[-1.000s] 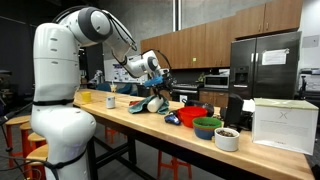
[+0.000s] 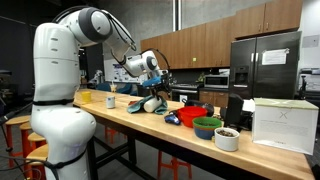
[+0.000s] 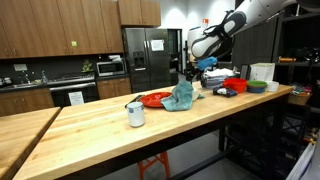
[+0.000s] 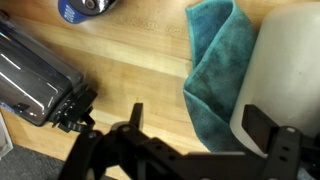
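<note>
My gripper stands open in the wrist view, with teal cloth and bare wood visible between its widely spaced fingers. The teal cloth [image 4: 218, 70] lies crumpled on the table against a large, smooth white object [image 4: 285, 65] at the right. My right finger overlaps the white object's lower edge in that view; contact is unclear. In exterior view 1, the gripper [image 2: 155, 84] is low over the white object [image 2: 153, 104], with cloth [image 2: 135, 106] beside it. The cloth [image 3: 181, 97] rises in a heap in exterior view 2, hiding most of the white object.
Left in the wrist view lies a dark, clear-topped case [image 4: 38, 80]. A red tray [image 3: 155, 100] sits behind the cloth. Green bowls [image 2: 206, 127], a white bowl [image 2: 227, 139] and a white box [image 2: 280, 122] crowd one end. A white cup [image 3: 135, 114] stands apart.
The white object and the cloth around it have shifted slightly beneath the gripper, with the cloth lying lower on the left. The bowls and box have stayed put.
</note>
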